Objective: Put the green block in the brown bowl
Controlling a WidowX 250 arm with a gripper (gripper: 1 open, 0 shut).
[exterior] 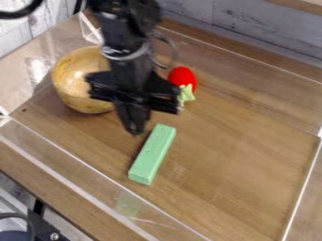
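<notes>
The green block (152, 155) is long and flat and lies on the wooden table at a slant, in front of and to the right of the bowl. At the upper left stands the brown bowl (75, 79), tan and rounded, partly hidden behind the arm. My black gripper (134, 120) points down between the two, just beyond the block's far end in the image. It looks blurred, and whether its fingers are apart does not show. Height above the table is unclear. No part of the block is hidden.
A red object (183, 77) with a pale green part lies right of the arm, close behind the gripper. Bare table (246, 141) spreads across the right side. A pale wall (246, 28) closes off the back.
</notes>
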